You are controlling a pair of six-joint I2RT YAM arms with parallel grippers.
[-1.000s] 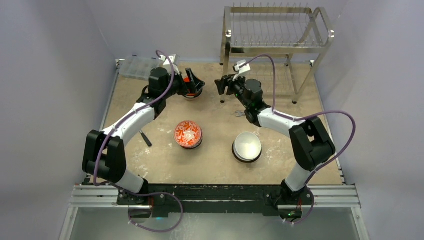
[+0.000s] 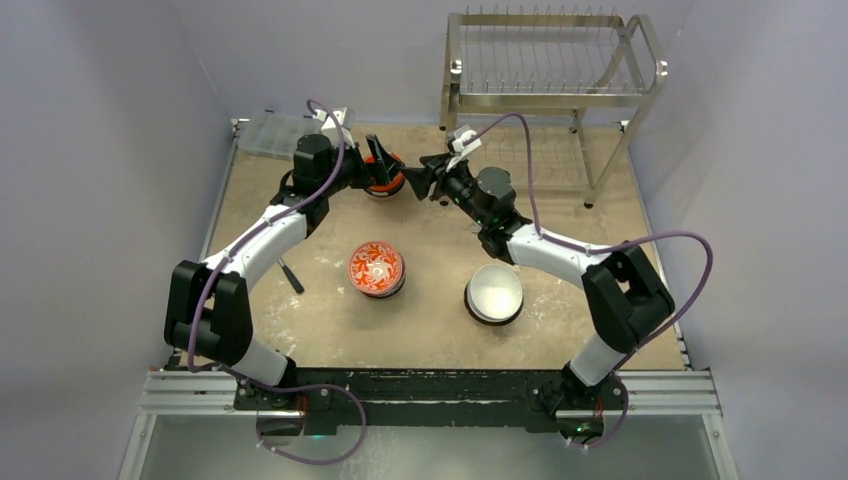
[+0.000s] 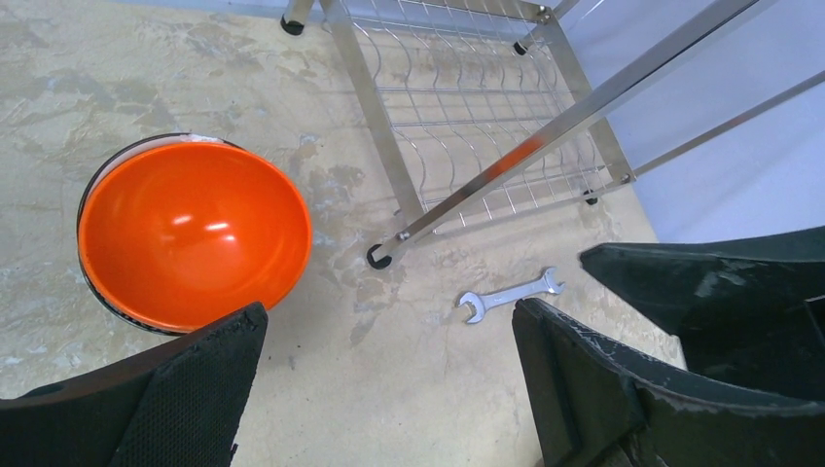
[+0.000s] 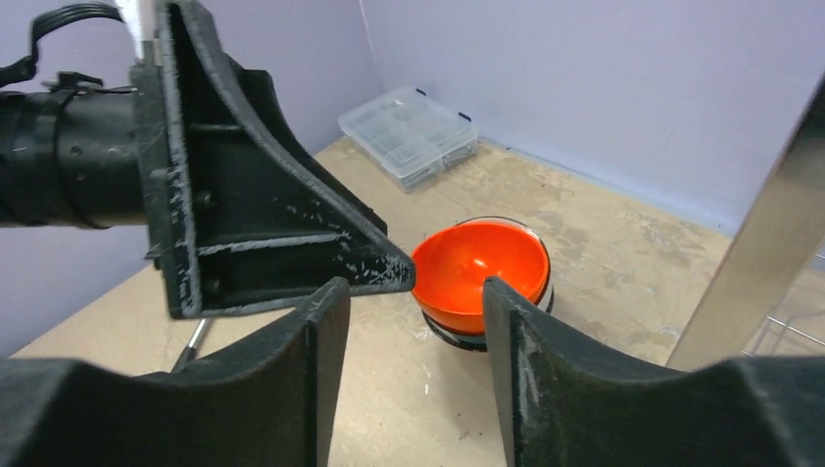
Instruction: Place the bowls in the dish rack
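Observation:
An orange bowl (image 3: 195, 233) sits on a dark-rimmed stack at the back centre, beside the steel dish rack (image 2: 550, 100). My left gripper is open above and beside it, nothing between its fingers. My right gripper faces that bowl (image 4: 479, 263) from the rack side, part open and empty, close to the left gripper. An orange-patterned bowl stack (image 2: 376, 266) stands front centre; a white bowl (image 2: 494, 290) on a dark one stands front right.
A wrench (image 3: 511, 292) lies near the rack's foot. A clear plastic case (image 4: 404, 131) is at the back left, a dark-handled tool (image 2: 292, 276) on the left. The middle of the table is mostly clear.
My right gripper has moved left toward the orange bowl and the left gripper. The left arm is almost still; the bowls have not moved.

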